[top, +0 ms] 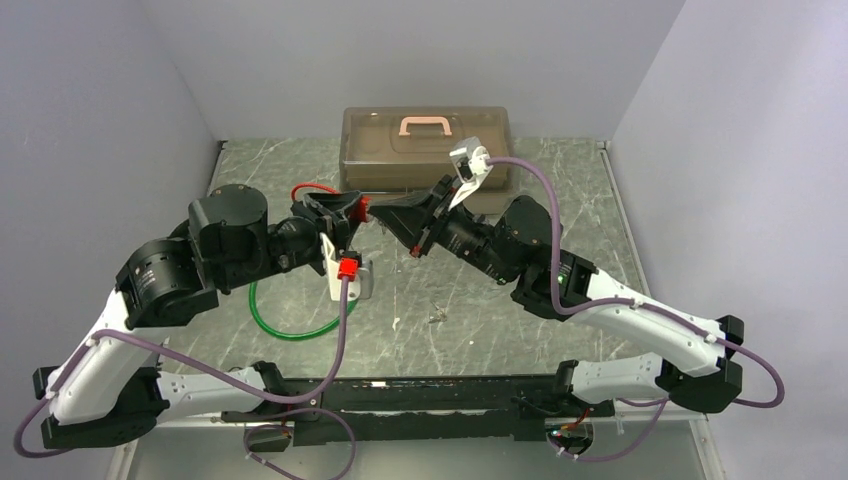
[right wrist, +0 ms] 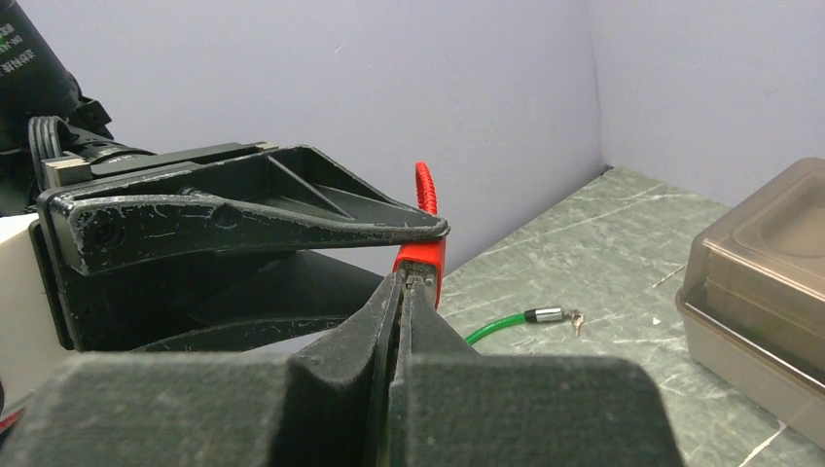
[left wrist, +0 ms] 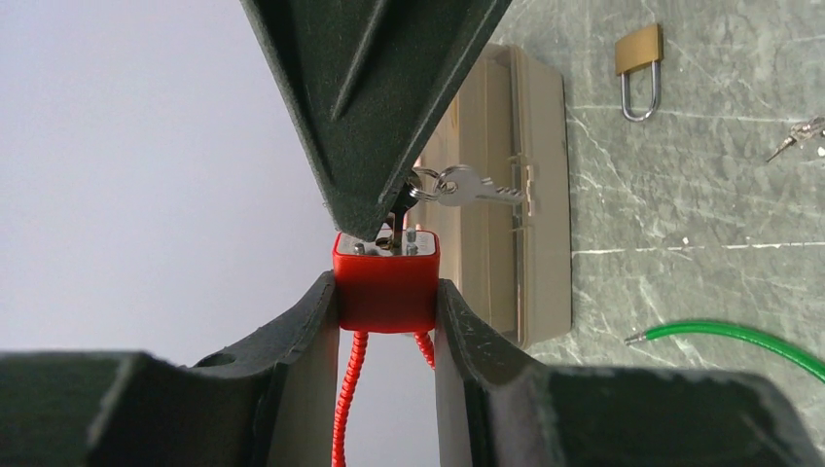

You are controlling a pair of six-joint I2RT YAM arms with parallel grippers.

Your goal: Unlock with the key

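Observation:
A red lock body [left wrist: 385, 287] with a red cable sits in my left gripper, whose fingers press on its two sides. My right gripper points at the lock's metal end, its fingertips shut together at a key [left wrist: 467, 187] on a ring, whose dark-headed part stands at the lock's top; how far it is inserted I cannot tell. In the top view both grippers meet above the mat near the red lock [top: 363, 208].
A translucent case [top: 425, 150] stands at the back. A brass padlock [left wrist: 638, 49], loose keys [left wrist: 800, 134] and a green cable lock [top: 300, 332] lie on the marble surface [top: 470, 330]. The right side is mostly clear.

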